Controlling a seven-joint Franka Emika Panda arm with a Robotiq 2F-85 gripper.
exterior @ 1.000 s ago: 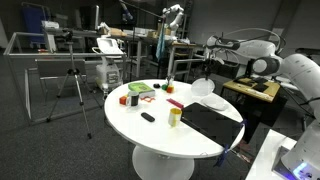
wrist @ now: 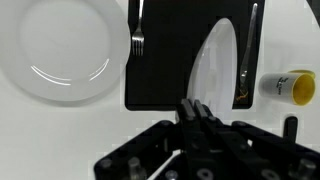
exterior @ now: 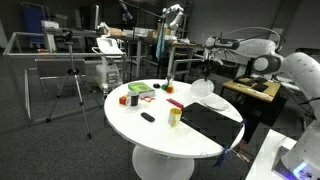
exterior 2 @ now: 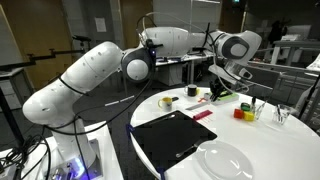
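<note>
A white plate (wrist: 216, 62) hangs on edge above the table, and my gripper is shut on its thin rim. The wrist view shows this plate nearly edge-on, tilted over a black mat (wrist: 165, 75). In exterior view 1 the raised plate (exterior: 203, 88) stands out below the arm's end. A second white plate (wrist: 65, 50) lies flat on the table beside the mat; it also shows in exterior view 2 as a flat plate (exterior 2: 225, 160). On the mat are a fork (wrist: 138, 38) and a knife (wrist: 247, 55).
A yellow and white mug (wrist: 298, 88) stands just off the mat. Further over on the round white table (exterior: 150, 133) are a green tray (exterior: 139, 87), a red object (exterior: 175, 103), a dark object (exterior: 148, 117) and several small items. The table's front left part is clear.
</note>
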